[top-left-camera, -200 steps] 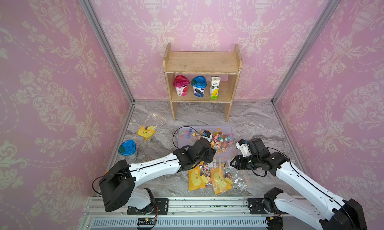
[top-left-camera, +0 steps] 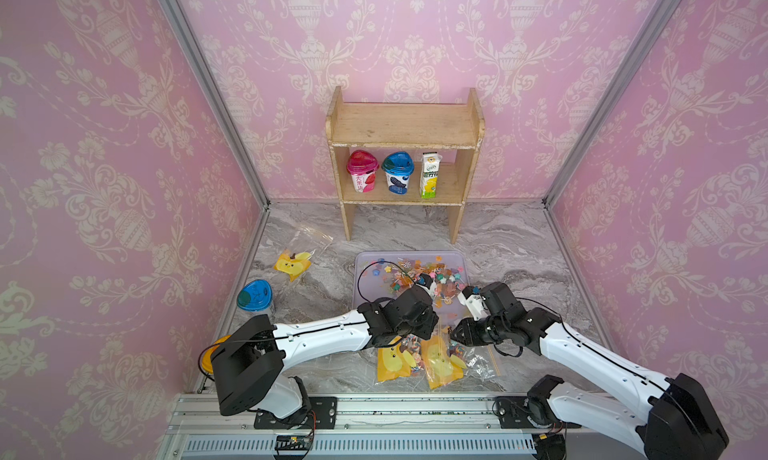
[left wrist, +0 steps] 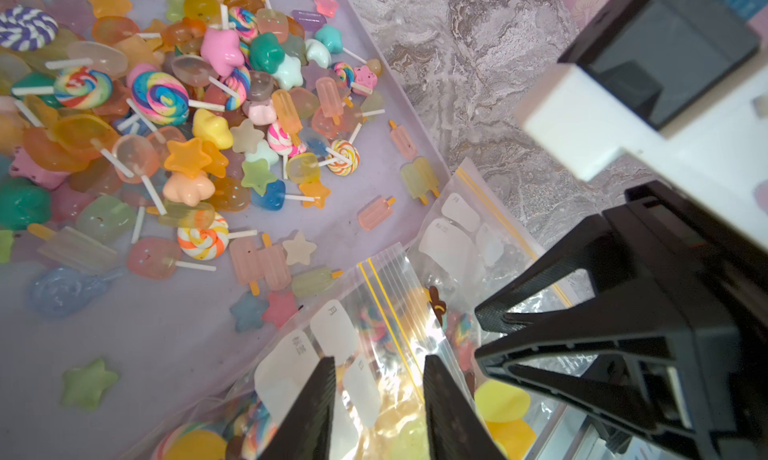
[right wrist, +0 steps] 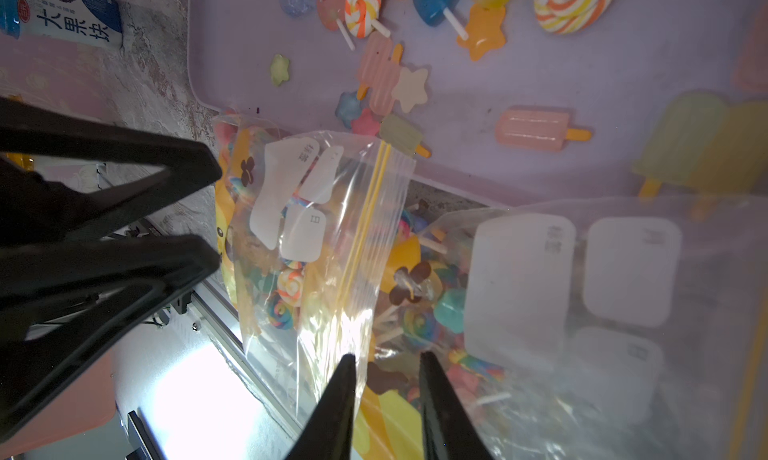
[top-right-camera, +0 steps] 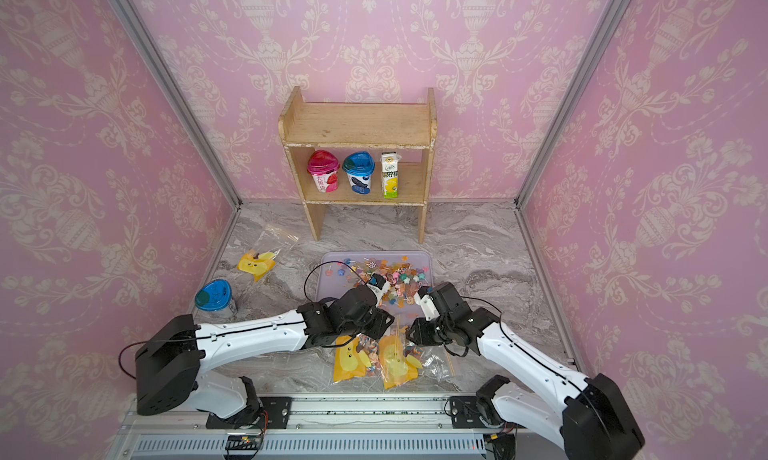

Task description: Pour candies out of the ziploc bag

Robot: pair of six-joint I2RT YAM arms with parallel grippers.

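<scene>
Several clear ziploc bags with yellow fronts and candies inside lie along the front edge, among them the middle bag (top-left-camera: 440, 356) and a left bag (top-left-camera: 392, 360). My left gripper is open, its fingertips over the middle bag's white labels and zip strip. My right gripper is also open, fingertips over that bag's zip and the neighbouring bag. Loose lollipops, stars and popsicle candies are spread in the lilac tray (top-right-camera: 332, 284) behind the bags.
A wooden shelf (top-left-camera: 408, 123) with two cups and a carton stands at the back. A blue-lidded tub (top-left-camera: 255, 296) and another bag (top-left-camera: 292, 264) lie at the left. The table at back right is clear.
Both arms have moved toward the middle bag: the left shifted right and forward, the right moved left and slightly lower. The bags look unchanged.
</scene>
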